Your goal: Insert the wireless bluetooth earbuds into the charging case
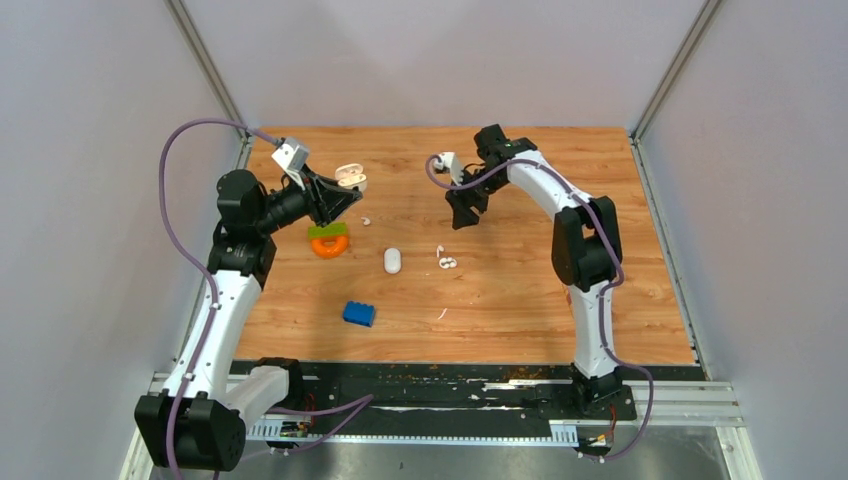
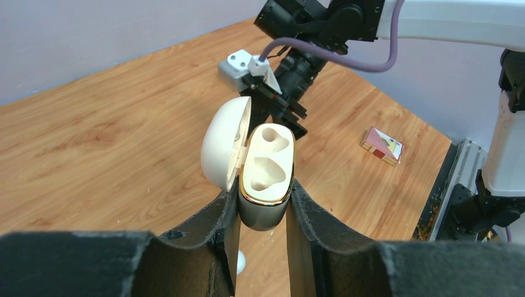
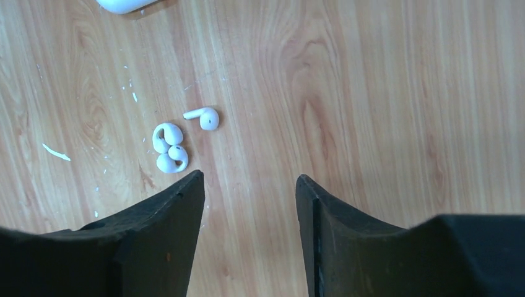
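Observation:
The white charging case (image 2: 268, 164), lid raised, is held up by my left gripper, whose fingers close on its lower body. Both earbud hollows in it are empty. In the right wrist view a single white earbud (image 3: 209, 118) lies on the wood, beside a touching pair of small white pieces (image 3: 170, 148). My right gripper hangs open above the table with nothing between its fingers; the earbud lies outside its gap. One more small white piece (image 1: 366, 221) rests near the left gripper in the top view.
Another white oblong case (image 1: 392, 260) sits mid-table. Left of it are a green block (image 1: 327, 230) and an orange ring (image 1: 330, 247), with a blue block (image 1: 359, 313) nearer the front. A small red box (image 2: 382, 146) lies at the right. The centre back is clear.

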